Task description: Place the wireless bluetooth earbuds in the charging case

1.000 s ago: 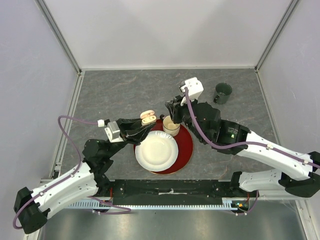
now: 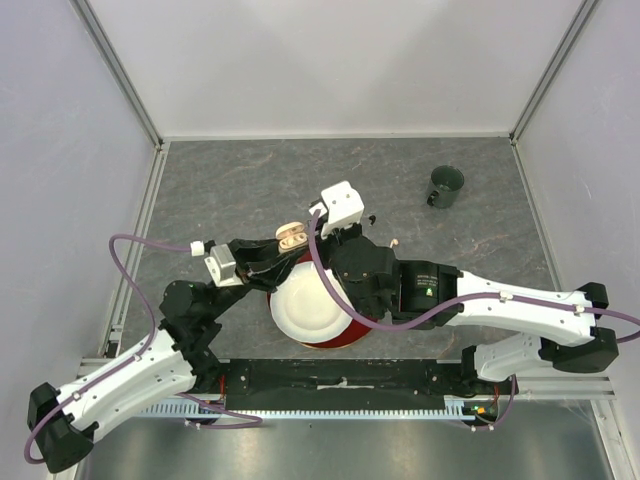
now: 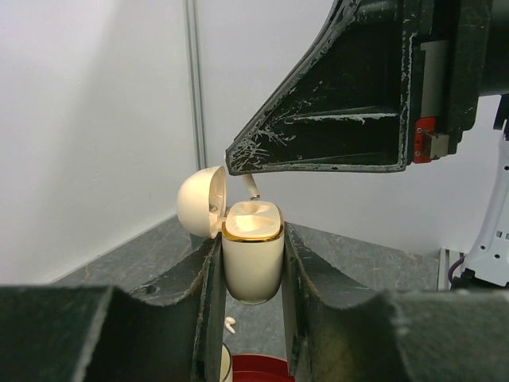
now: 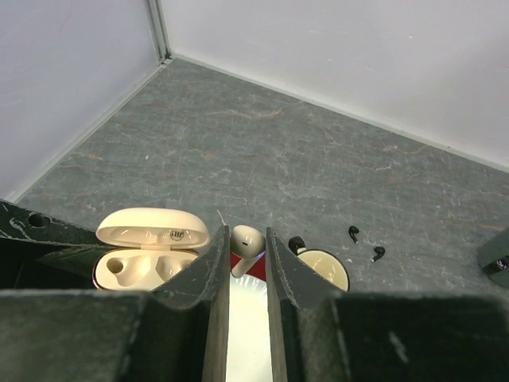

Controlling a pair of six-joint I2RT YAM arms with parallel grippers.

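Observation:
My left gripper is shut on the cream charging case (image 3: 253, 270), whose lid (image 3: 200, 200) stands open. In the right wrist view, two hollows show in the open case (image 4: 143, 270), both apparently empty. A cream earbud (image 4: 248, 241) is gripped between the fingertips of my right gripper, which is shut on it. From the left wrist view, the earbud's stem (image 3: 251, 186) hangs just above and behind the case, apart from it as far as I can tell. A second pale earbud (image 2: 394, 242) lies on the table.
Below the grippers a white plate (image 2: 310, 305) rests on a red tray (image 2: 350, 338), with a cream cup (image 4: 324, 267) beside it. Two small black pieces (image 4: 378, 253) lie on the table. A dark mug (image 2: 445, 187) stands at the back right. The back left is clear.
My right gripper has moved left, from over the cup to right beside the case. The left gripper and case have barely shifted.

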